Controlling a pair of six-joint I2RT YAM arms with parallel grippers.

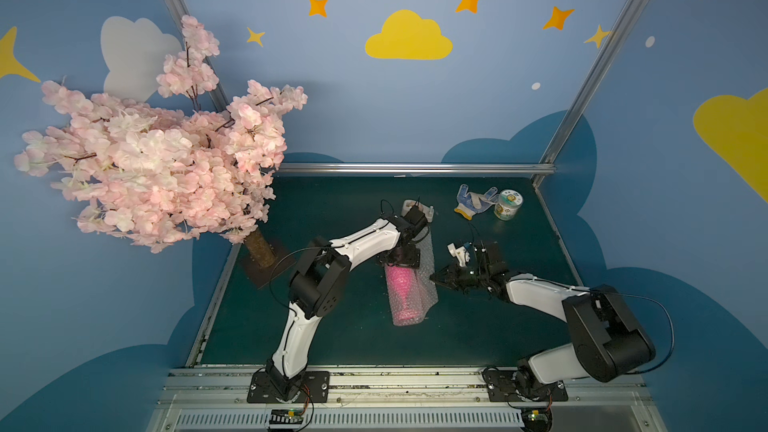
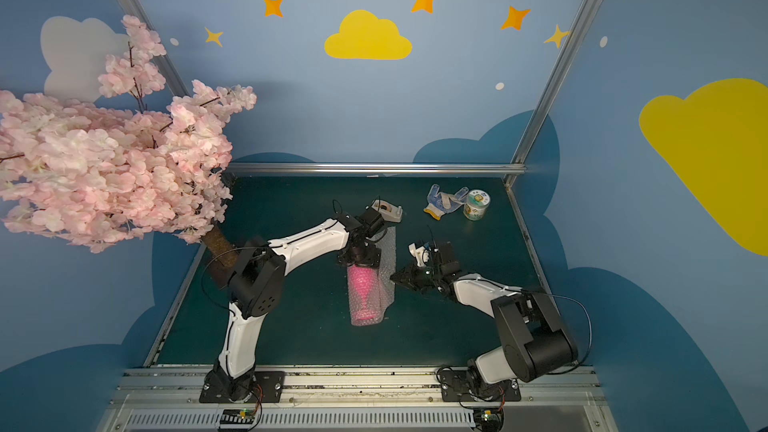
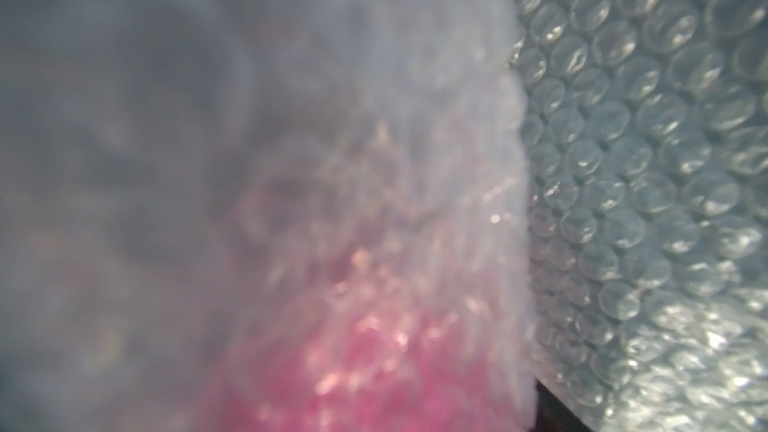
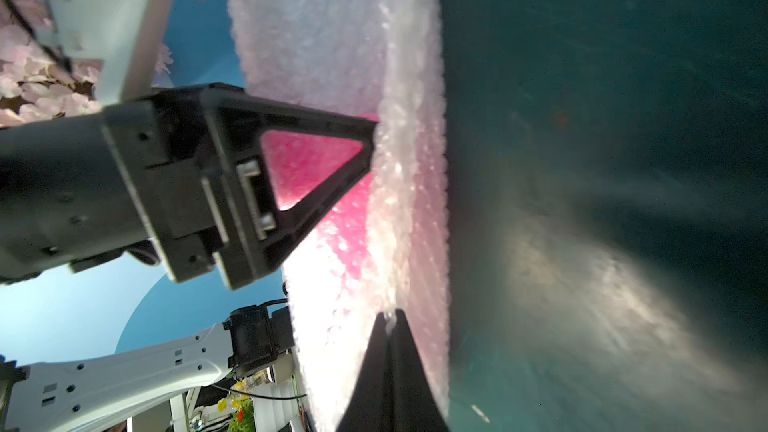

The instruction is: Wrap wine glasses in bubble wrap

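A pink wine glass lies inside a bubble wrap roll, its shape blurred by the bubbles. To its right a flap of wrap is raised, pinched at its outer edge by my right gripper, whose fingertips meet there. My left gripper is at the far part of the roll. In the right wrist view its one visible black finger lies across the pink part; the other is hidden, so its opening cannot be judged. The left wrist view is mostly blurred wrap over pink.
A small grey-white item lies behind the left gripper. At the back right are a blue glove and a round tin. A blossom tree stands at the left. The front table area is bare.
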